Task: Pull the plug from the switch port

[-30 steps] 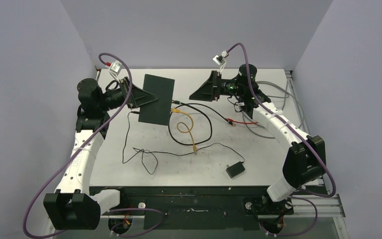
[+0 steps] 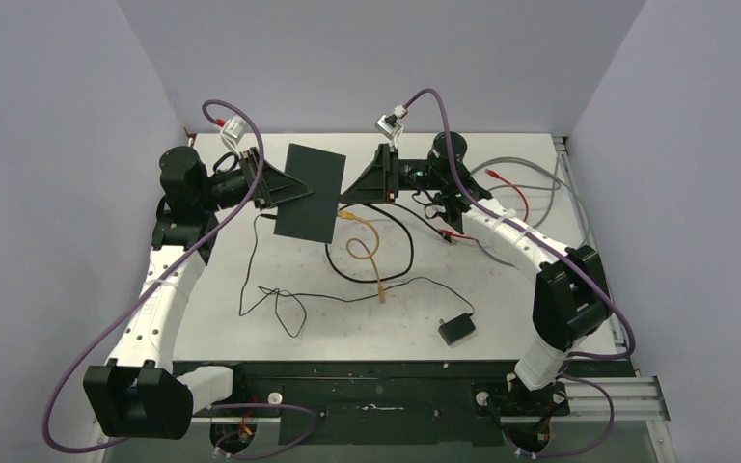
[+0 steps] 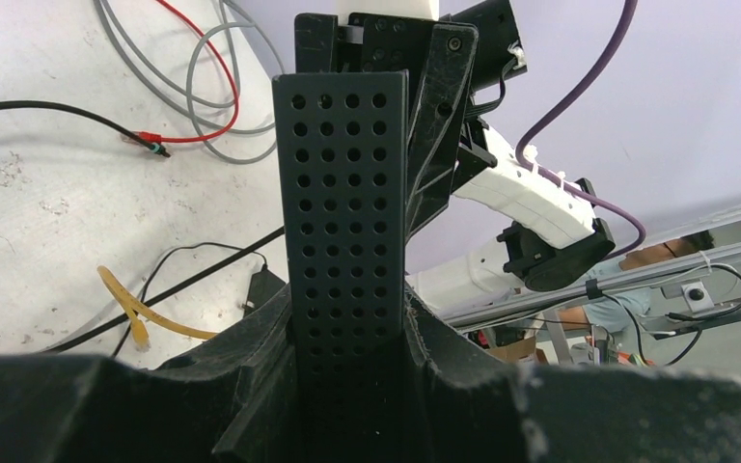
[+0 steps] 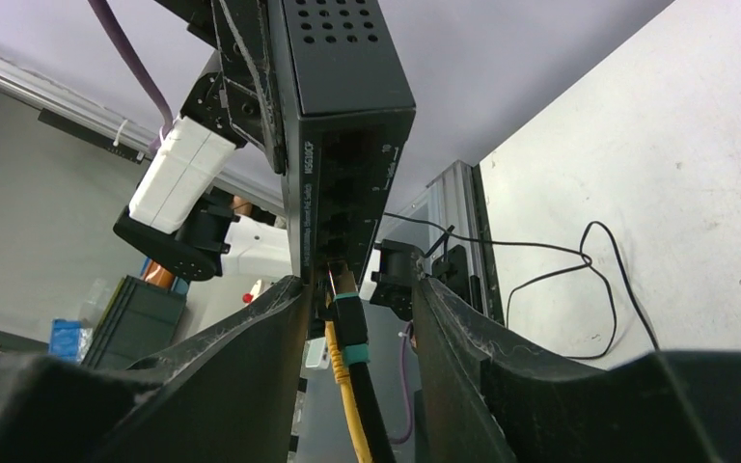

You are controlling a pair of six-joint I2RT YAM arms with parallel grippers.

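Observation:
The dark flat network switch (image 2: 311, 207) is held up over the table, with my left gripper (image 2: 288, 193) shut on its edge. In the left wrist view the switch's perforated side (image 3: 347, 193) stands between the finger pads. A black cable's plug (image 4: 350, 320) with teal bands sits at a port in the switch's port face (image 4: 352, 193). My right gripper is part open around that plug; the left finger (image 4: 270, 333) is close to it, and a gap shows towards the right finger (image 4: 439, 338). Beside it runs a yellow cable (image 4: 343, 391), also leading up to the switch.
A black power adapter (image 2: 456, 329) lies at the front right of the table, its thin cord looping left. Grey cable (image 2: 579, 207) and red cable (image 2: 519, 189) lie at the right. Bare table (image 2: 222, 328) shows at the front left.
My right gripper has moved left, up to the switch's port side and around the black plug. The left arm and switch have shifted slightly right.

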